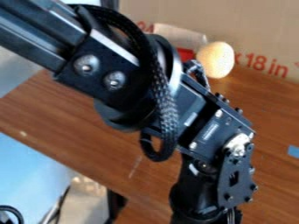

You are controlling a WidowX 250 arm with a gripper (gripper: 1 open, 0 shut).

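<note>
The black jointed arm (pixel 128 74) fills the middle of the camera view, reaching from the upper left down to the bottom centre-right, with a braided cable looped along it. Behind the arm at the upper right, a pale round object (pixel 216 59), egg-like in shape, is in view beside a whitish item (pixel 177 35) with some red near it, partly hidden by the arm. The gripper's fingers are not visible.
A wooden table (pixel 82 140) spans the scene, with a cardboard box (pixel 263 39) at the back and a blue piece of tape (pixel 295 150) at the right. A light blue surface and clutter lie beyond the table's lower-left edge.
</note>
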